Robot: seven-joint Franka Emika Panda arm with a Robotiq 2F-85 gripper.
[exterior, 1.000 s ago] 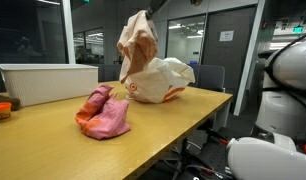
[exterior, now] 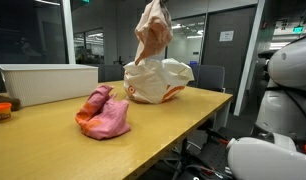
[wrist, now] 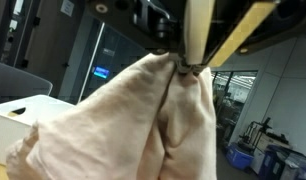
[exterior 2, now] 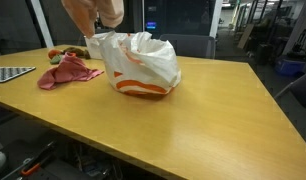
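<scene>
A pale pink cloth [exterior: 153, 30] hangs high over the table, in front of the white plastic bag [exterior: 151, 82] in exterior view 1. In the wrist view my gripper is shut on the gathered top of the cloth [wrist: 133, 120], which fills much of that view. Exterior view 2 has the cloth [exterior 2: 81, 14] at the top edge, up and to the left of the bag [exterior 2: 141, 65]. Orange print marks the bag, and its top looks loose and crumpled. A darker pink cloth [exterior: 105, 114] lies bunched on the table.
The wooden table [exterior: 53, 150] has wide free room at the right in exterior view 2. A long white bin [exterior: 48, 81] stands at the back left, with orange items [exterior: 2, 107] nearer. Chairs [exterior 2: 191, 46] stand behind the table.
The pale cloth has risen in front of the bag since about a second ago, shifting a little right. The bag and the darker cloth have stayed put.
</scene>
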